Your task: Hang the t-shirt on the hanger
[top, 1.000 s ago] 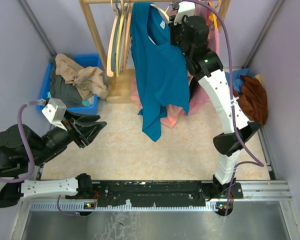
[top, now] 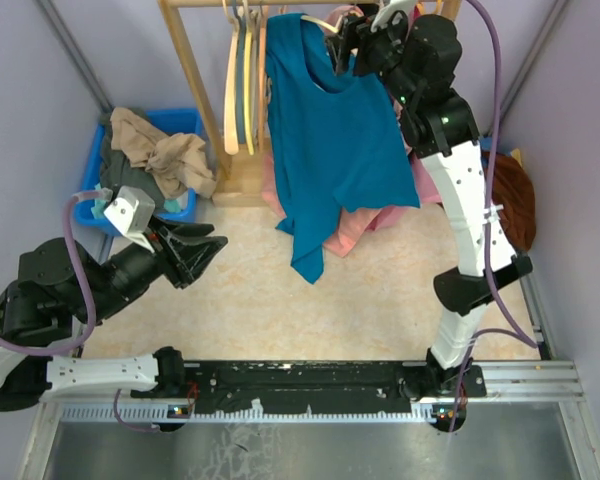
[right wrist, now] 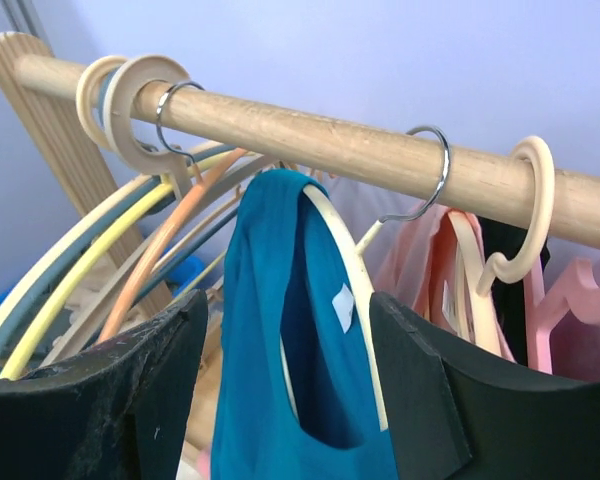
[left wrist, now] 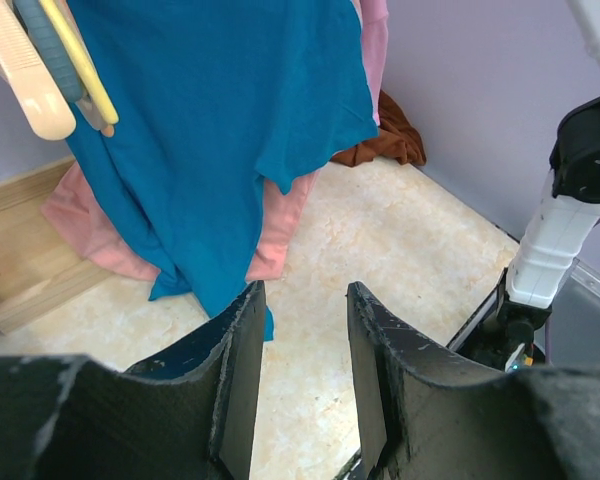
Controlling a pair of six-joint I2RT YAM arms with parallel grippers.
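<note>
The teal t-shirt (top: pixel 330 140) hangs from the rail on a cream hanger (right wrist: pixel 352 270), whose metal hook (right wrist: pixel 442 185) loops over the wooden rail (right wrist: pixel 310 130). In the right wrist view, cloth drapes over the hanger's far end, and the lower part of its bare near arm runs down behind the cloth. My right gripper is open above the shirt's neckline, a finger either side, gripping nothing that shows. Low at the left, my left gripper (top: pixel 205 262) stands open and empty, well away from the shirt; its fingertips (left wrist: pixel 250 305) are apart.
Several empty hangers (top: pixel 232 95) hang left of the shirt, and pink clothes (right wrist: pixel 590 300) hang to its right. A blue bin (top: pixel 185 122) of clothes stands at the left; a brown cloth (top: pixel 510 200) lies at the right. The floor (top: pixel 310 320) in front is clear.
My right gripper has moved off the shirt's right shoulder, left toward the neckline. The shirt's right side has spread rightward. My left gripper has shifted slightly right.
</note>
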